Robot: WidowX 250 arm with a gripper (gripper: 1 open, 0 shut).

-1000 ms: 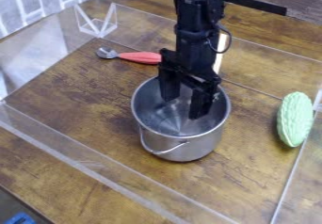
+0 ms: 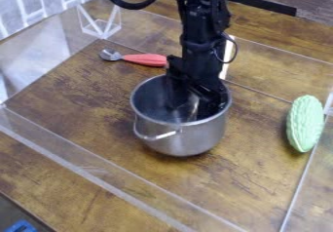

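Observation:
A steel pot (image 2: pixel 169 134) with a bail handle stands in the middle of the wooden table. The black arm reaches down from the top, and my gripper (image 2: pixel 193 101) is down inside the pot's mouth, at its rear half. The fingertips are mostly hidden in the dark interior; a light streak shows there, too unclear to name.
A red-handled utensil (image 2: pixel 140 58) lies behind the pot at the left. A pale green cabbage-like object (image 2: pixel 305 124) lies at the right. A light board or object (image 2: pixel 228 60) is partly hidden behind the arm. The table (image 2: pixel 78 158) is clear at front left.
The pot has shifted a little to the left and back. My gripper has moved slightly left and lower within it.

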